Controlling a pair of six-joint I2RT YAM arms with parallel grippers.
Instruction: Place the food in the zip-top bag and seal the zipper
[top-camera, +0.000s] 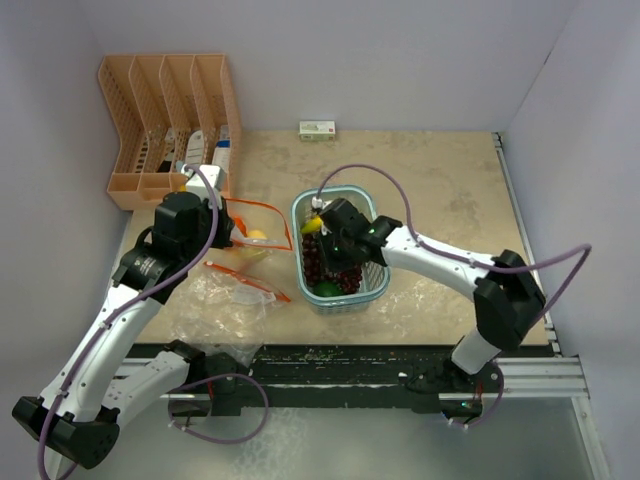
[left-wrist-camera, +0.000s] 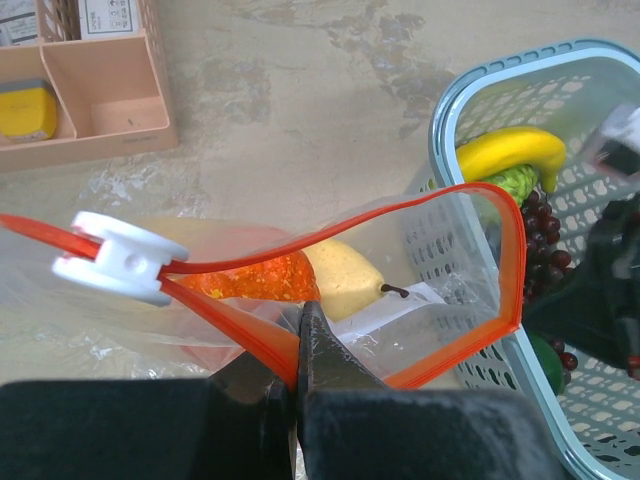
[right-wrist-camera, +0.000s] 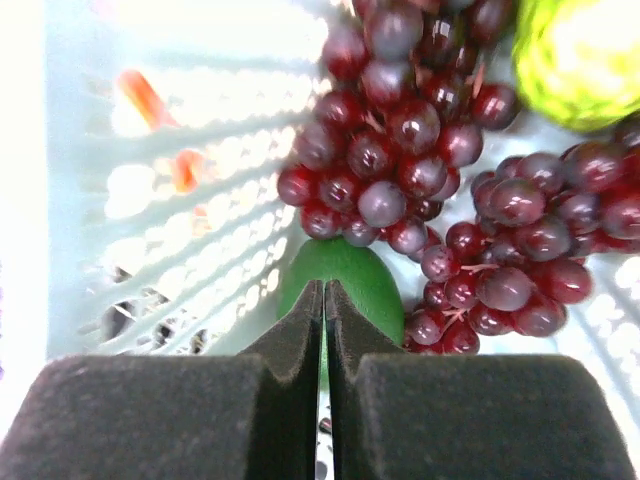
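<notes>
My left gripper is shut on the rim of the clear zip top bag (left-wrist-camera: 440, 245), whose orange-edged mouth gapes with a white slider (left-wrist-camera: 120, 258) on it. Through the film show an orange pumpkin-like item (left-wrist-camera: 262, 280) and a pale yellow pear (left-wrist-camera: 345, 280). Inside the blue basket (top-camera: 372, 297), my right gripper is shut, its fingertips together with nothing between them. Beyond them the green fruit (right-wrist-camera: 350, 275) lies on the basket floor against the wall, partly hidden by the fingers. Grapes (right-wrist-camera: 400, 140), a banana (left-wrist-camera: 512, 152) and a light green vegetable (right-wrist-camera: 580, 60) share the basket.
A peach-coloured divided rack (top-camera: 170, 120) stands at the back left. A small green-and-white box (top-camera: 317, 130) sits at the back wall. The table right of the basket is bare apart from the arm above it.
</notes>
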